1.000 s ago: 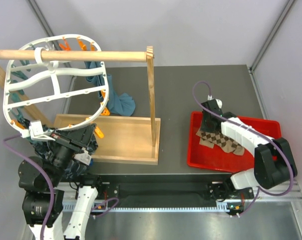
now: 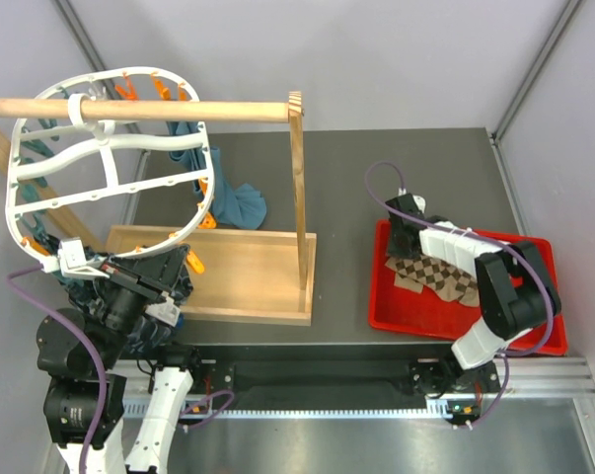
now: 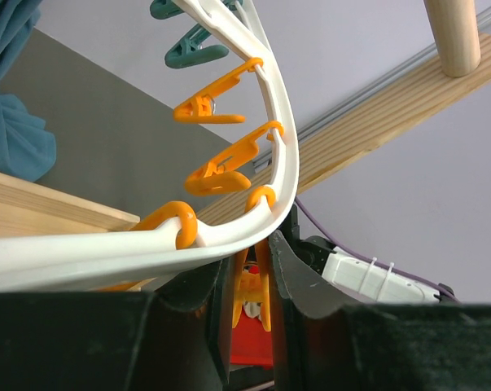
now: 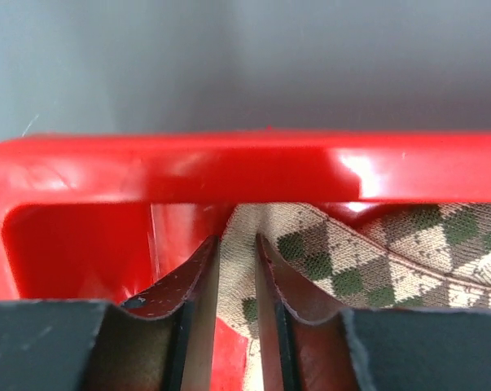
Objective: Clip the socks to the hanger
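Observation:
The white clip hanger (image 2: 110,185) hangs from a wooden rail at top left, a blue cloth (image 2: 240,205) on it. My left gripper is shut on an orange clip (image 3: 263,285) under the hanger's rim. Checkered socks (image 2: 430,276) lie in the red tray (image 2: 381,306). My right gripper is down at the tray's far side, its fingertips at the edge of a checkered sock (image 4: 326,257); they stand part open, and I cannot tell whether fabric is pinched.
A wooden tray (image 2: 250,281) sits under the stand, with the upright post (image 2: 299,197) at its right. The grey table between and behind the trays is clear.
The right arm has shifted a little toward the left, its elbow drawn in, with the gripper still over the socks. The left arm looks unchanged.

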